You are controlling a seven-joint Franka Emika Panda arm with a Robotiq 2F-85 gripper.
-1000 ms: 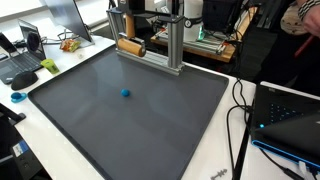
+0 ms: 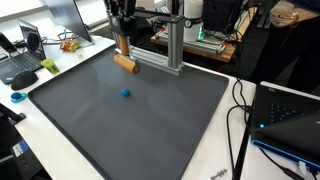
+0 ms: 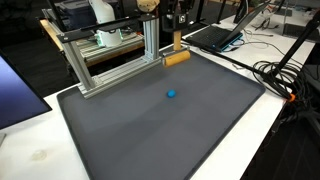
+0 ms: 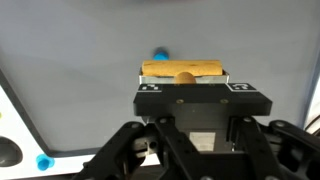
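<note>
My gripper is shut on the upright handle of a wooden mallet. The mallet's light-brown cylindrical head hangs at the bottom, near the back edge of the dark grey board; in the second exterior view the head shows close to the metal frame. I cannot tell whether the head touches the board. A small blue piece lies alone on the board, apart from the mallet. From the wrist, that blue piece appears just beyond the mallet's head.
An upright metal frame stands along one board edge. A yellow-green object and a blue round item sit outside the board. A black case and cables lie on the opposite side. Most of the board is bare.
In exterior view 1 the mallet has come down and slightly left, nearer the blue piece, still in my gripper. The blue piece has stayed in place.
</note>
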